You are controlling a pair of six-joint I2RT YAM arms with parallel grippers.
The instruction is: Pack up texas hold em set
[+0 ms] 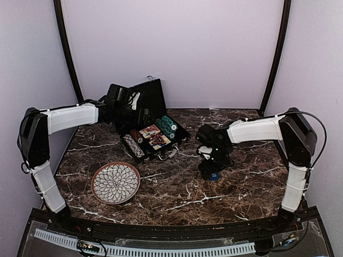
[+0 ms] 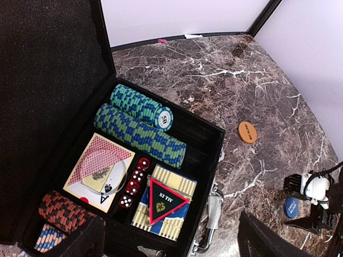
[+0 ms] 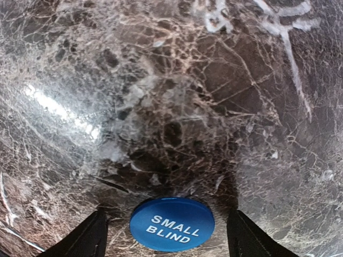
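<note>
The open black case point(image 1: 153, 159) stands left of centre. In the left wrist view it holds green chip stacks point(image 2: 140, 134), red-brown chips point(image 2: 69, 211), red dice point(image 2: 134, 183), cards point(image 2: 91, 195) and a triangular "All in" marker point(image 2: 165, 201). My left gripper hangs open above the case, nothing between its fingers. A blue "Small blind" button point(image 3: 172, 225) lies flat on the table; my right gripper is open, one finger point(image 3: 88, 235) on either side of it with gaps showing. An orange "Big blind" button point(image 2: 247, 131) lies on the table right of the case.
A patterned plate point(image 1: 116, 183) sits at the front left. The case lid point(image 1: 153, 96) stands raised at the back. Its metal latch point(image 2: 213, 211) sticks out on the near side. Bare marble point(image 1: 177, 198) lies at the front centre.
</note>
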